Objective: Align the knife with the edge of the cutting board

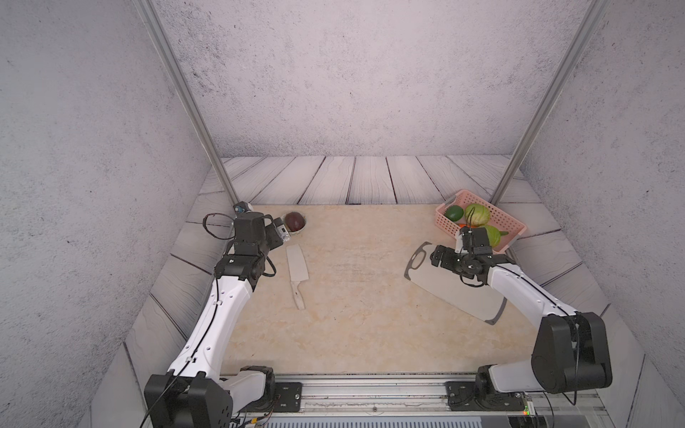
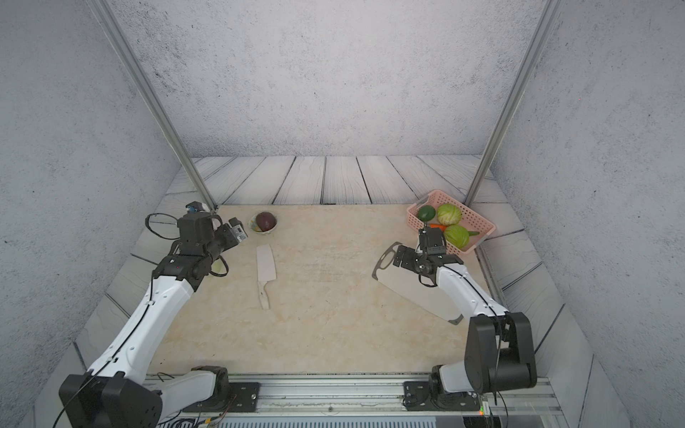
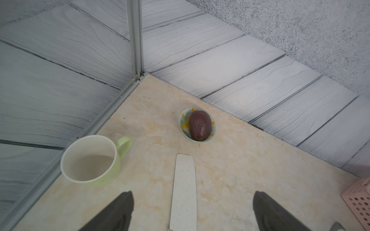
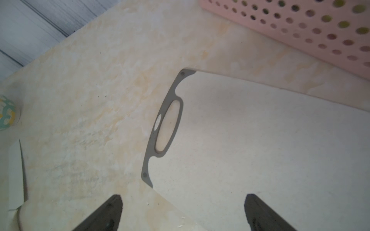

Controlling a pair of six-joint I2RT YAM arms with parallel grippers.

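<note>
On the left half of the table lies a pale knife (image 1: 297, 265), blade toward the back wall and handle (image 1: 297, 294) toward the front. The white cutting board (image 1: 456, 288) with grey ends rests at an angle on the right, well apart from the knife. My left gripper is open and empty, raised left of the knife; the wrist view shows the blade (image 3: 184, 192) between its fingers only in line of sight. Above the board, near its handle end, my right gripper stands open with nothing in it. The right arm hides part of the board from overhead.
A pink basket (image 2: 479, 219) of vegetables stands behind the board. At the back left is a small bowl (image 3: 185, 132) holding a dark purple item (image 3: 200, 125). A green cup (image 3: 111, 169) stands near the left edge. The table's middle is clear.
</note>
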